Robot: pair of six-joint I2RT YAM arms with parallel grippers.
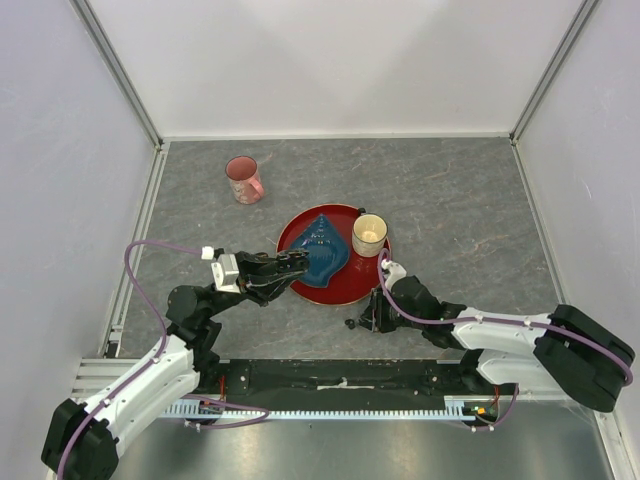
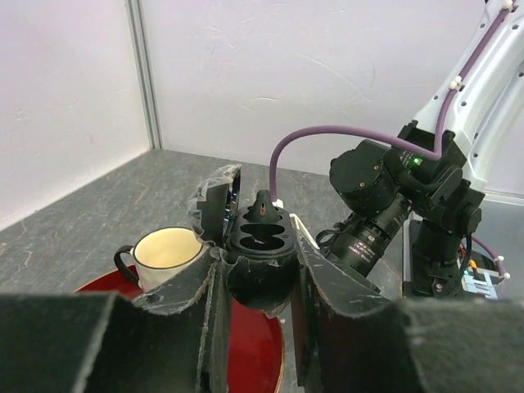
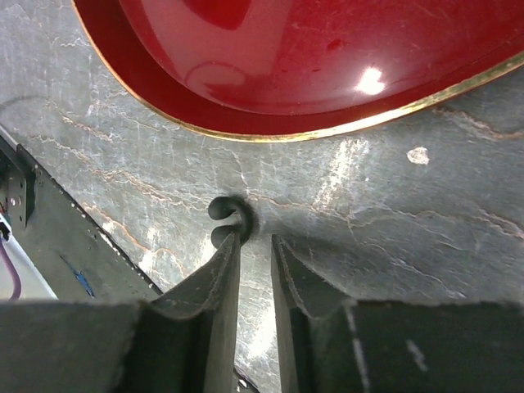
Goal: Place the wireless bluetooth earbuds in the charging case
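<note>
My left gripper is shut on the black charging case [image 2: 264, 282], holding it up above the table. The case's lid [image 2: 219, 201] stands raised, and dark hollows show inside. A small black curved earbud [image 3: 244, 219] lies on the grey table, close by the tip of one finger of my right gripper. That gripper is low over the table with its fingers part open and bare table showing between them. From above, the earbud [image 1: 350, 323] is just left of the right gripper's tips [image 1: 366, 322].
The red plate [image 3: 311, 129] lies just beyond the earbud, its rim near the right gripper. On it are a blue leaf-shaped dish [image 1: 325, 250] and a cream mug [image 1: 369, 234]. A pink mug [image 1: 243, 180] stands at the back left. Right of the plate, the table is clear.
</note>
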